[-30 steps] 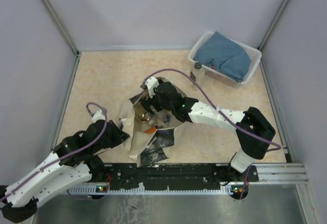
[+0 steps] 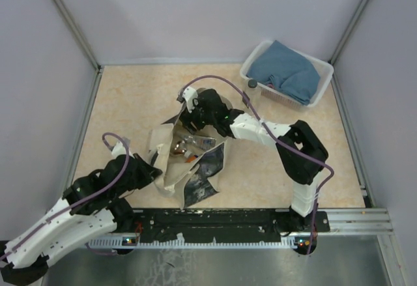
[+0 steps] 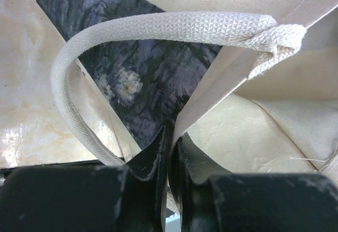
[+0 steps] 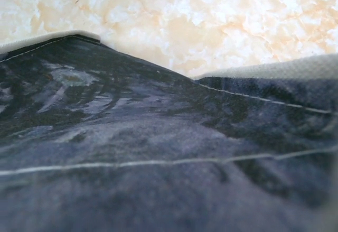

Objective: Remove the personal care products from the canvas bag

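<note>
The canvas bag (image 2: pixel 171 172) gapes on the table, cream with dark painted patches. Inside it show a clear bottle (image 2: pixel 203 143), an amber item (image 2: pixel 179 148) and something orange (image 2: pixel 191 158). At the bag's near left edge my left gripper is shut on the canvas rim, below a looped strap (image 3: pixel 158 27). My right gripper (image 2: pixel 189 124) reaches down into the bag's far end; whether anything is between its fingers is hidden. Dark bag fabric (image 4: pixel 132 131) fills most of the right wrist view, with no fingers showing.
A clear bottle with a dark cap (image 2: pixel 251 92) stands on the table beyond the bag. Behind it is a white basket (image 2: pixel 324 81) holding a blue cloth (image 2: pixel 287 72). Bare tabletop (image 2: pixel 287 175) lies to the right and at the back left.
My right arm has shifted back and slightly left, its gripper still at the bag's far end. The clear bottle inside shows more fully. The left gripper has barely moved.
</note>
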